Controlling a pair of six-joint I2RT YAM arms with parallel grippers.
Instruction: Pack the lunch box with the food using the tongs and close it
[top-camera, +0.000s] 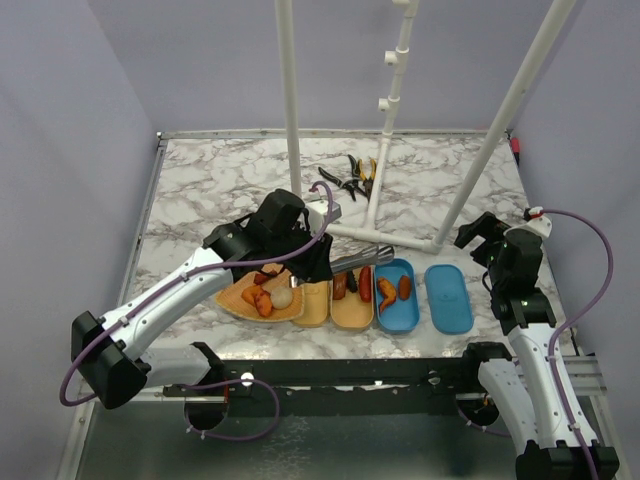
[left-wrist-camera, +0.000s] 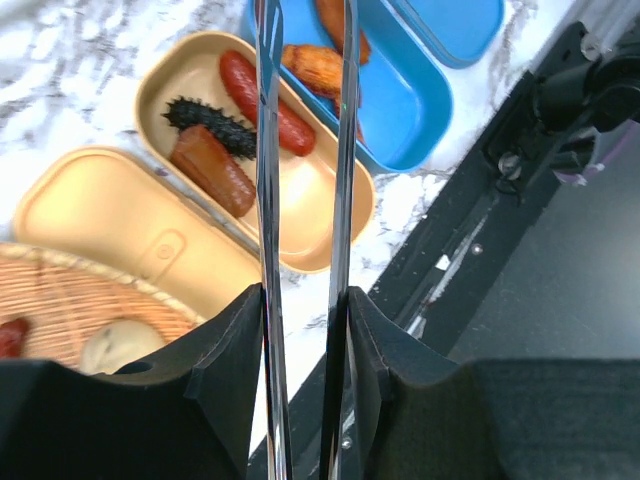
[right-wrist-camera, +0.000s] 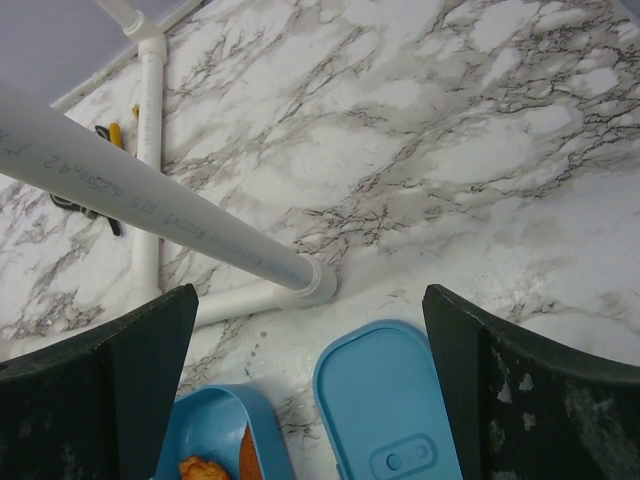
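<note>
My left gripper (top-camera: 388, 254) holds its long metal tongs open above the yellow box (top-camera: 352, 318), with nothing seen between them. That box holds sausage (left-wrist-camera: 266, 110), a dark piece (left-wrist-camera: 200, 122) and a brown piece (left-wrist-camera: 210, 170). The blue box (top-camera: 398, 320) holds fried pieces (left-wrist-camera: 310, 68). To the left, a basket (top-camera: 235, 300) of food and a yellow lid (left-wrist-camera: 120, 210) lie partly under the arm. My right gripper (top-camera: 470, 228) stands open at the right, above and behind the blue lid (top-camera: 449, 300), with nothing between its fingers.
A white pipe frame (top-camera: 400, 239) stands behind the boxes, with pliers (top-camera: 345, 180) beyond it. The table edge is close in front of the boxes. Bare marble (right-wrist-camera: 480, 180) shows around the frame and at the back.
</note>
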